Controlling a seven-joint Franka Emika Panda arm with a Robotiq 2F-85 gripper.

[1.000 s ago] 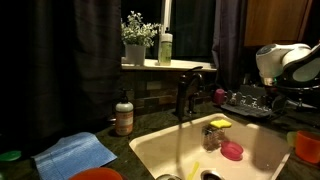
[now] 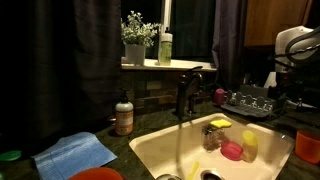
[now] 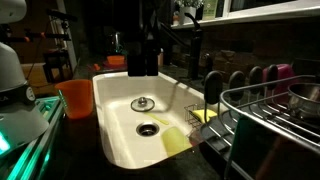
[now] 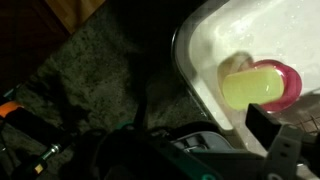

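Observation:
A yellow-green cup (image 4: 252, 88) lies in the white sink (image 4: 207, 62), overlapping a pink bowl (image 4: 288, 88) in the wrist view. From the first exterior view, the cup (image 2: 250, 146) appears just right of the pink bowl (image 2: 232, 152). Whether the two touch cannot be told. My gripper is open, its dark fingers (image 4: 272, 130) spread wide with nothing between them. It hangs above the sink's edge, apart from the cup. The dark gripper blends into the background in the exterior views.
An orange container (image 2: 308, 147) stands on the counter beside the sink. The black faucet (image 2: 187, 92) rises behind the basin, and a dish rack (image 3: 280, 115) stands alongside. A soap bottle (image 2: 124, 115) and a blue cloth (image 2: 73, 155) occupy the left counter.
The yellow-green cup was not yet in the sink a second ago. Now it is lower and farther left, in the sink and away from the gripper. The arm has shifted right.

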